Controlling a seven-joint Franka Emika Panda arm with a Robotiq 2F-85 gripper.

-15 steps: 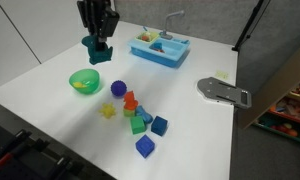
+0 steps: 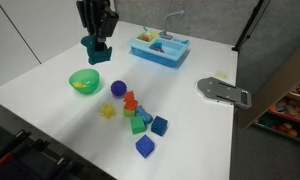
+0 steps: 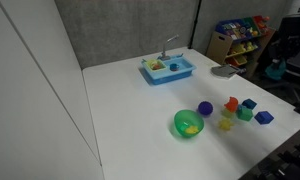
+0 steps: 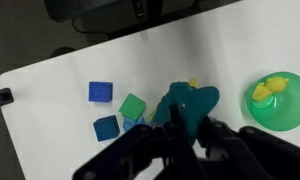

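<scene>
My gripper (image 2: 96, 36) is shut on a dark teal item (image 2: 96, 52), which looks soft and bunched. It hangs in the air above the far left of the white table. In the wrist view the teal item (image 4: 187, 103) fills the space just beyond the fingers and hides part of the table. The green bowl (image 2: 84, 74) stands below and a little left of it in exterior view 1, apart from it. Yellow pieces (image 4: 279, 84) lie inside that bowl. At the upper right edge of exterior view 2, the teal item (image 3: 275, 71) shows only dimly.
A purple ball (image 2: 119, 88), a yellow star (image 2: 107, 110), a red piece (image 2: 130, 100) and several blue and green blocks sit mid-table. Behind stands a blue toy sink (image 2: 157, 50) with a faucet. A grey metal object (image 2: 224, 92) lies right; the right front is clear.
</scene>
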